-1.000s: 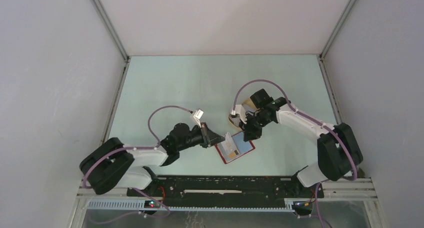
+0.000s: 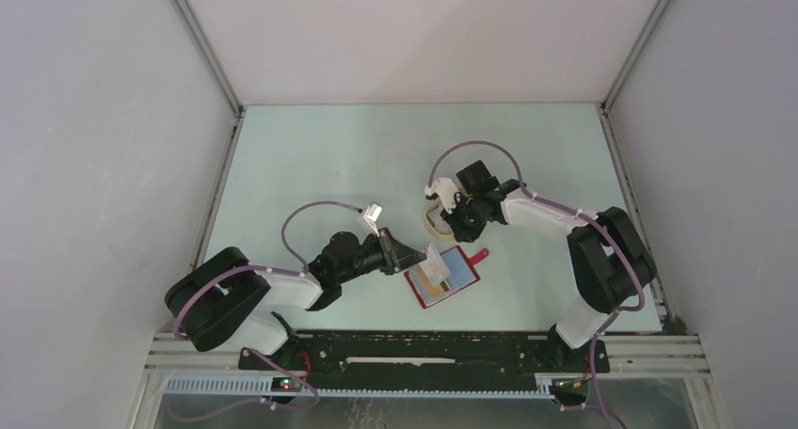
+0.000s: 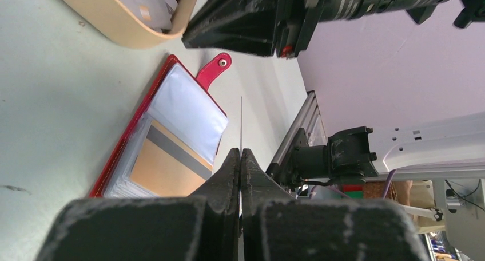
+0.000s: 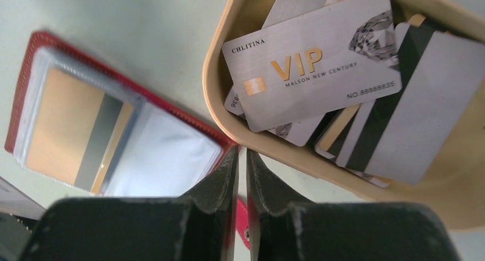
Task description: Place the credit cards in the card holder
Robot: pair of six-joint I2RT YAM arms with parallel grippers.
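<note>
The open red card holder [image 2: 442,277] lies at the table's front middle. An orange card with a grey stripe [image 3: 174,156] sits in its clear sleeve; the other side shows a pale blue page [image 3: 186,109]. My left gripper is shut over the holder on a thin pale card [image 2: 436,262], seen edge-on as a line in the left wrist view. Also shut, with nothing between its fingers, my right gripper hangs by the rim of a beige box [image 4: 213,80]. Inside that box lie a silver VIP card [image 4: 314,60] and several others.
The holder's red strap [image 3: 214,70] sticks out to the right. Both arms are close together around the holder and box. Table space [image 2: 311,156] at the back left is clear.
My right gripper has shifted back and left from the holder's edge towards the box, uncovering the red strap. The left gripper has moved only slightly, with the card still in it.
</note>
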